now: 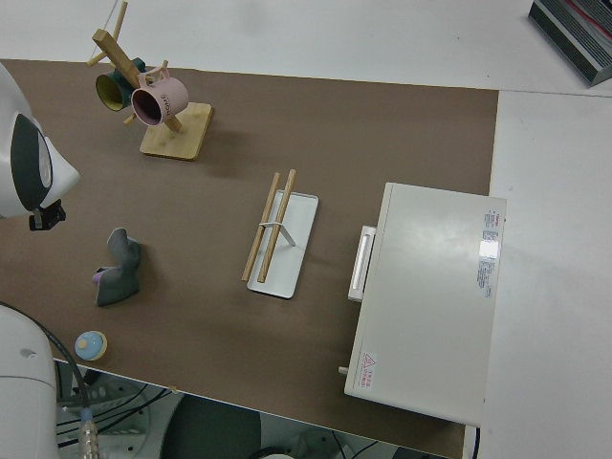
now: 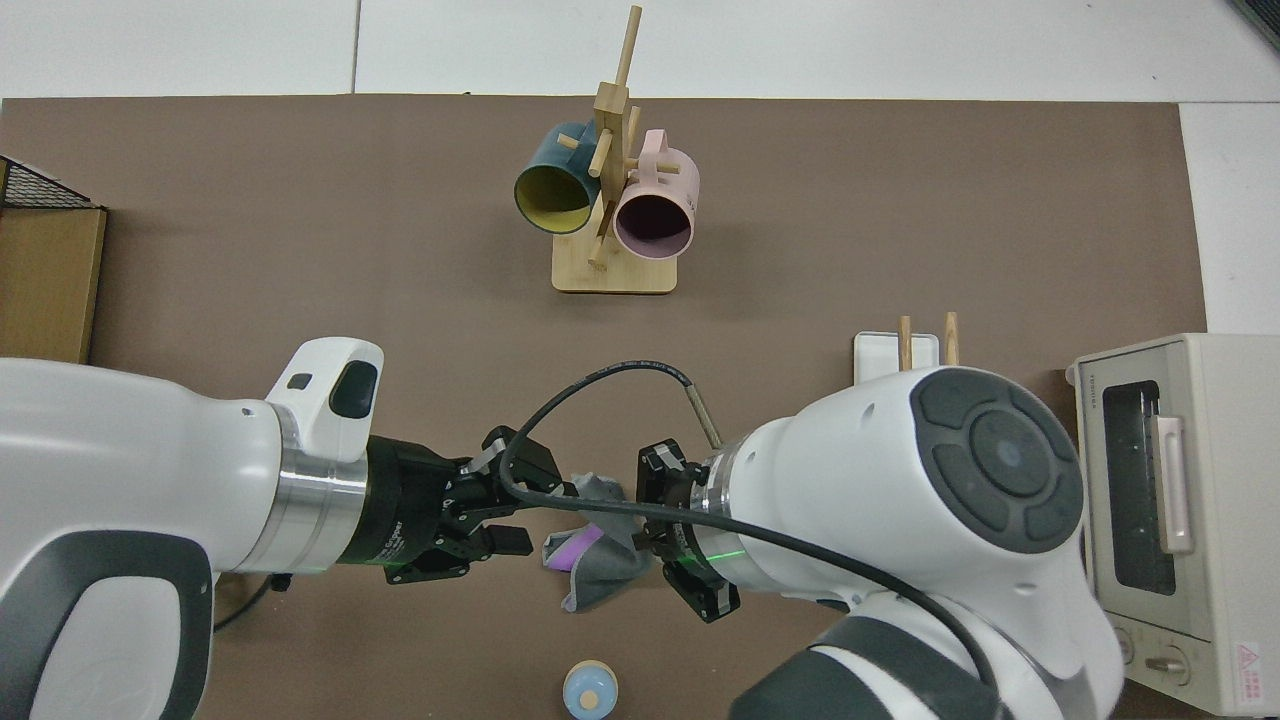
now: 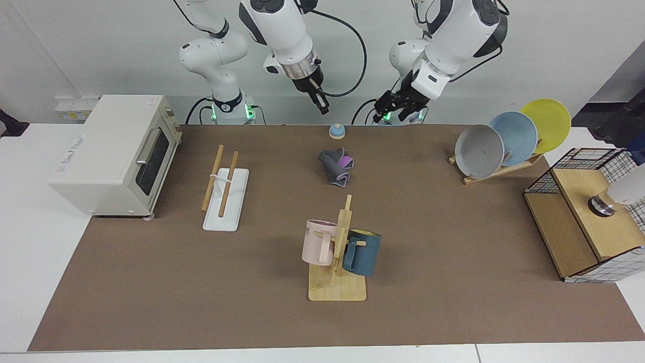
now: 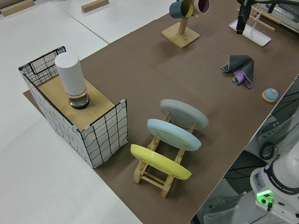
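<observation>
A grey cloth with purple [image 2: 601, 574] lies crumpled on the brown mat, near a small blue round object [image 2: 589, 690]. In the top view both black grippers are above it: my left gripper [image 2: 504, 528] reaches in from the left, my right gripper [image 2: 672, 564] from the right, partly hidden by its arm and cable. In the left view the cloth [image 3: 337, 166] lies apart from both grippers, which hang above the mat's edge. Whether either is open or shut is unclear.
A mug tree [image 3: 335, 284] holds pink and blue mugs. A white oven [image 2: 1234, 516] stands right, beside a white stand [image 1: 296, 220] with wooden sticks. A plate rack [image 4: 168, 186] and wire shelf [image 4: 100, 102] are at the other side. The mat around the mug tree is clear.
</observation>
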